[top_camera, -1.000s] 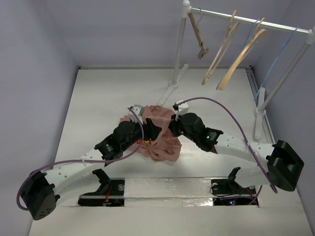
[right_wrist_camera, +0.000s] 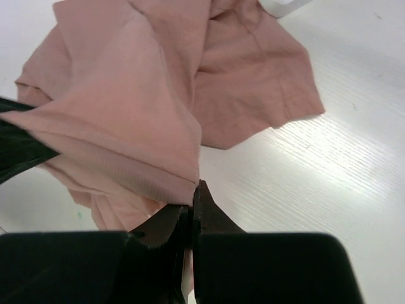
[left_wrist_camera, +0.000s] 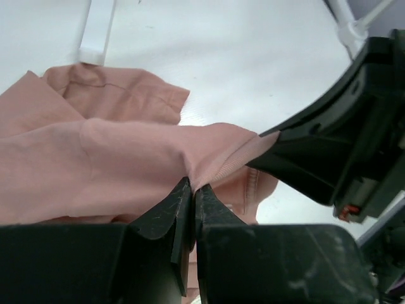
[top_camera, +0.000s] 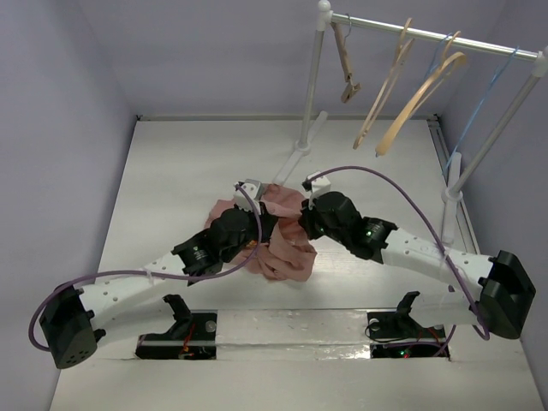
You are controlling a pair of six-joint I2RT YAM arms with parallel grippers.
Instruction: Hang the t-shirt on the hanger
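Note:
The pink t-shirt (top_camera: 291, 255) lies crumpled on the table between both arms, part of it lifted and drawn tight between the grippers. In the left wrist view, my left gripper is shut with a gathered fold of the shirt (left_wrist_camera: 133, 152) pinched at its fingertips. My right gripper is likewise shut on the shirt's ribbed edge (right_wrist_camera: 136, 168). From above, the left gripper (top_camera: 274, 228) and right gripper (top_camera: 303, 226) are close together over the cloth. Wooden hangers (top_camera: 419, 103) hang from the rail at the back right.
A white rack with a metal rail (top_camera: 437, 37) stands at the back right, its foot (top_camera: 295, 154) reaching close to the shirt. Another wooden hanger (top_camera: 345, 64) hangs farther left. The table's left side (top_camera: 163, 180) is bare.
My left gripper moved slightly right toward the right gripper. The right gripper shifted slightly right; the fabric between them is now taut.

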